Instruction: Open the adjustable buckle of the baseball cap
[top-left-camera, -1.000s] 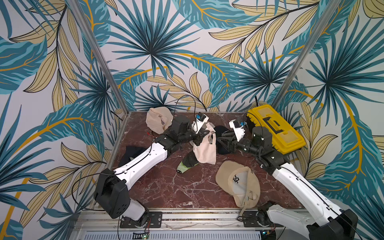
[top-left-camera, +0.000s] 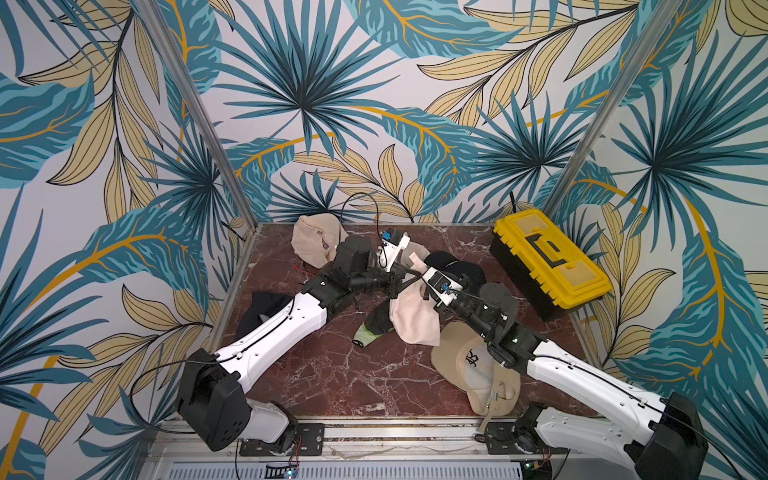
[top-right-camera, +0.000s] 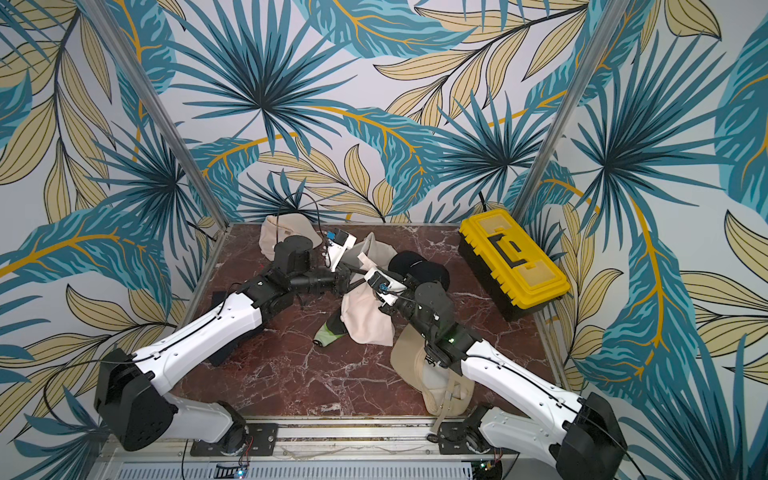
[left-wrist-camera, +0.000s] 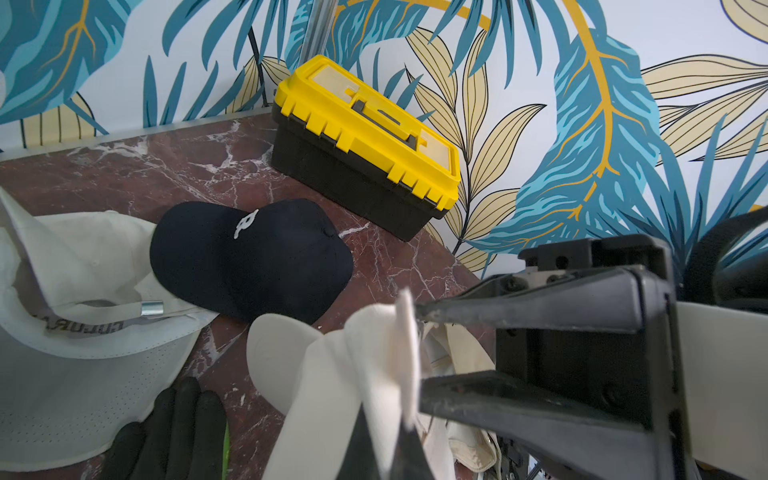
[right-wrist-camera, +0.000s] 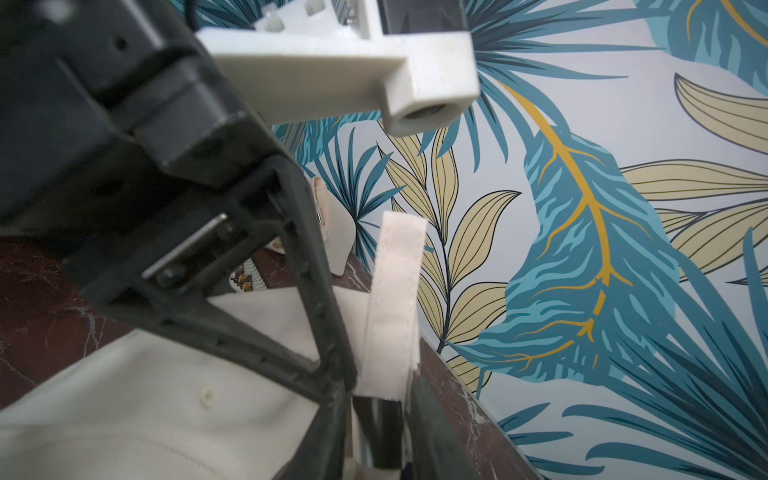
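Observation:
A pale pink baseball cap (top-left-camera: 416, 320) hangs mid-table between my arms. My left gripper is shut on a fold of its fabric. In the right wrist view, a strap (right-wrist-camera: 392, 320) stands upright, with a shiny metal buckle (right-wrist-camera: 380, 436) low on it. My right gripper is part open, one finger on each side of the strap around the buckle. Seen from the left wrist, the right gripper's tips reach the strap's edge from the side, a gap still between its fingers. Blur hides whether the pads touch the buckle.
A navy cap (left-wrist-camera: 272, 256) and a grey-white cap (left-wrist-camera: 88, 400) lie close behind, beside a black-green glove (left-wrist-camera: 180, 432). The tan cap (top-left-camera: 460, 360) is under the right arm. A yellow toolbox (top-left-camera: 552, 260) stands at right; front-centre table is bare.
My right gripper has moved left from near the navy cap to the pink cap's strap and meets the left gripper. The left arm has shifted slightly; the cap hangs a little lower and more spread.

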